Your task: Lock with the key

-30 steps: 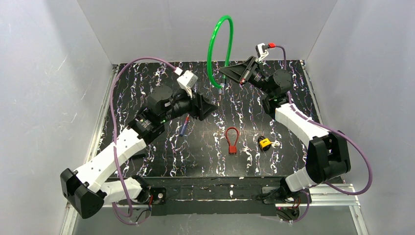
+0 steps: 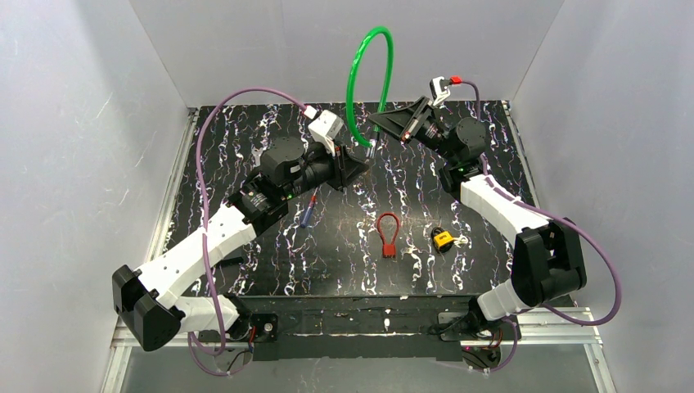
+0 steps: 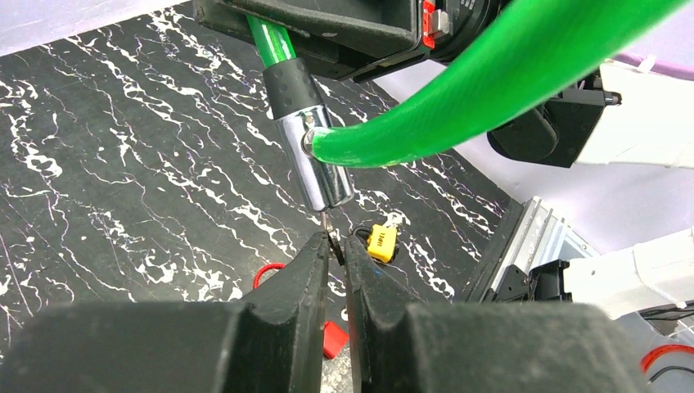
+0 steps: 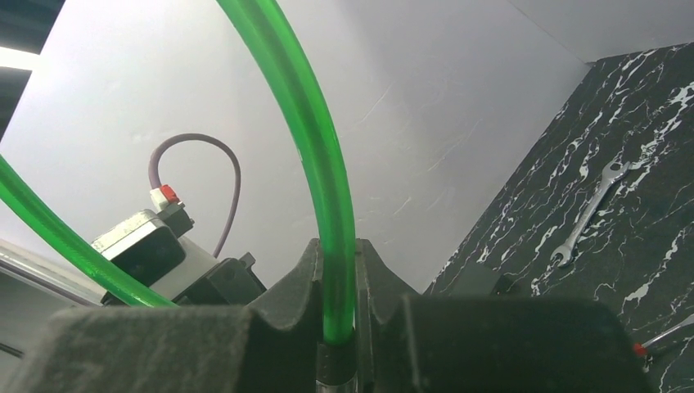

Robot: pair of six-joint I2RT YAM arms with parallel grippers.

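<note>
A green cable lock is held up in a loop, its chrome lock body tilted. My right gripper is shut on the green lock near one cable end, as the right wrist view shows. A thin key sticks out of the lock body's lower end, its dark head going down between the fingertips of my left gripper. Those fingers are part open with a narrow gap around the key head; whether both touch it cannot be told. How the key sits inside the lock is hidden.
On the dark marbled table lie a red cable lock, a yellow padlock with a black cable, and a blue-handled screwdriver. A wrench lies farther back. The front middle of the table is free.
My left gripper moved right and slightly up to the key, and its fingers drew closer together around the key head. The right gripper and the green lock stayed almost still.
</note>
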